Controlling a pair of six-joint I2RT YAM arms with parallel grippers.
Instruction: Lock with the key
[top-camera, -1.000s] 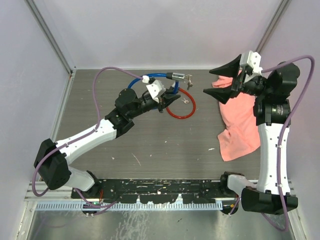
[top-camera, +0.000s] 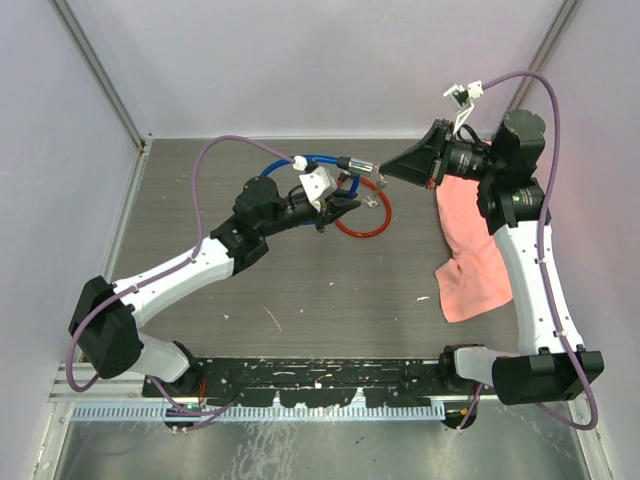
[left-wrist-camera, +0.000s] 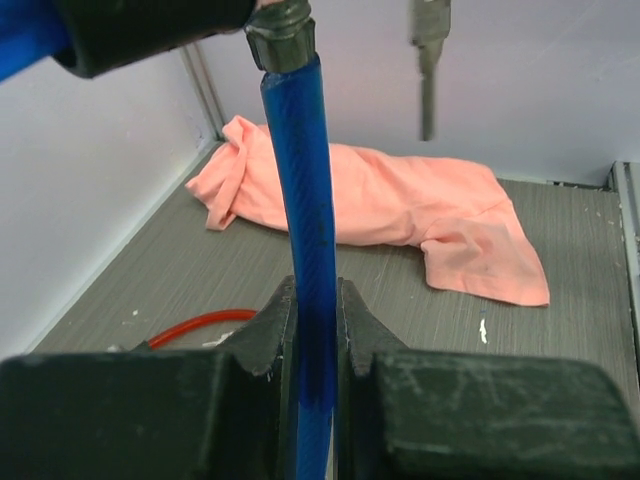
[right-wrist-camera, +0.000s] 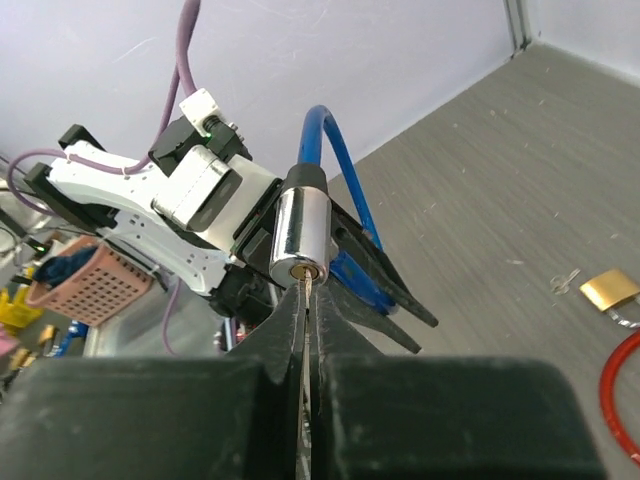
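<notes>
A blue cable lock has a silver cylinder with a black collar. My left gripper is shut on its blue cable, holding it above the table. The brass key stands at the keyhole in the cylinder's end face; how deep it sits cannot be told. My right gripper is shut on this key, its fingers in line with the cylinder and largely covering it. A blurred metal piece, apparently a hanging key, shows in the left wrist view.
On the table lie a red cable loop, a brass padlock and a small key. A pink cloth spreads along the right side. The table's middle front is clear.
My right gripper was open and apart from the lock; it has moved left to the cylinder's end and shut on the key. The left arm has hardly moved.
</notes>
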